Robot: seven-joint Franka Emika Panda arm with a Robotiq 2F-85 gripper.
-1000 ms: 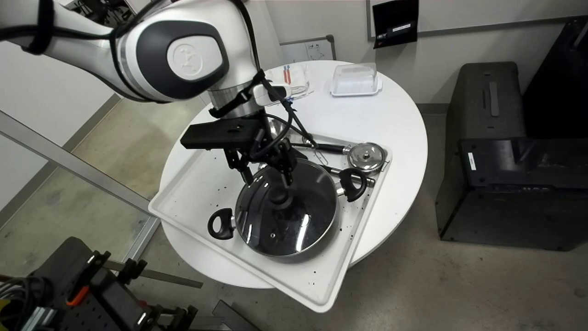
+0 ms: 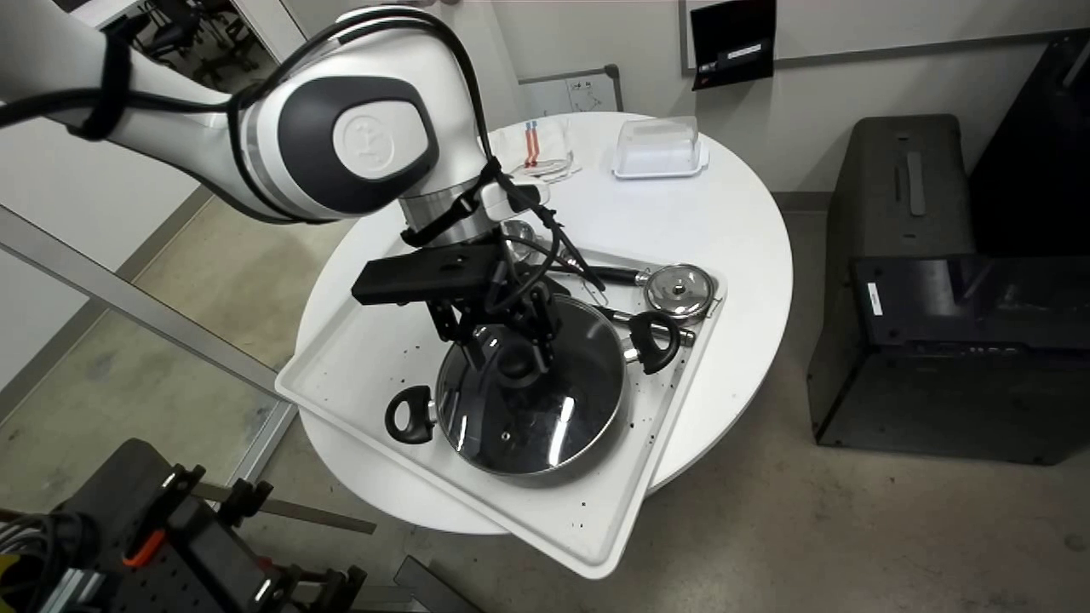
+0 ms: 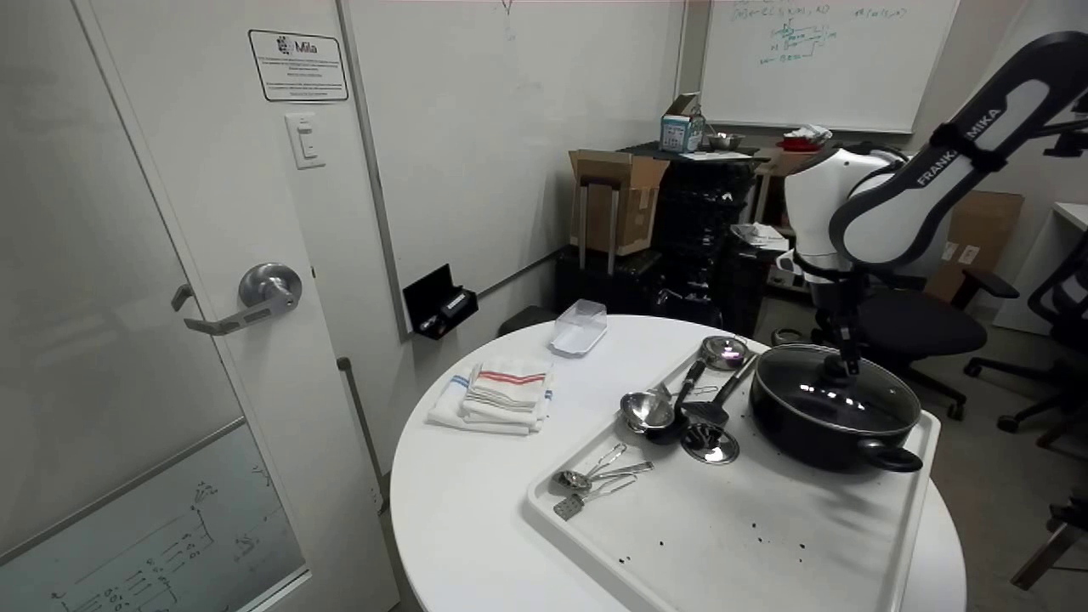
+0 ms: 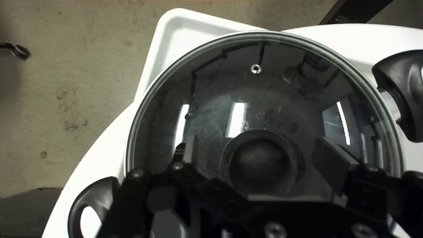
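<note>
A black two-handled pot (image 3: 816,429) stands on the white tray, covered by a glass lid (image 2: 561,403) with a round black knob (image 4: 259,162). My gripper (image 2: 507,361) is open over the lid, pointing down. In the wrist view its fingers stand on either side of the knob, with clear gaps between each finger and the knob. Exterior view 2 has the fingertips at about the knob's height, though whether they touch the glass I cannot tell.
The tray (image 3: 714,551) also holds a ladle, strainers, small lids (image 2: 679,291) and other utensils beside the pot. Folded towels (image 3: 500,396) and a clear plastic box (image 3: 580,328) lie farther back on the round table. Bare tray surrounds the pot's front side.
My gripper has come down and slightly to the right in exterior view 1, closer about the knob. The pot and lid have stayed in place.
</note>
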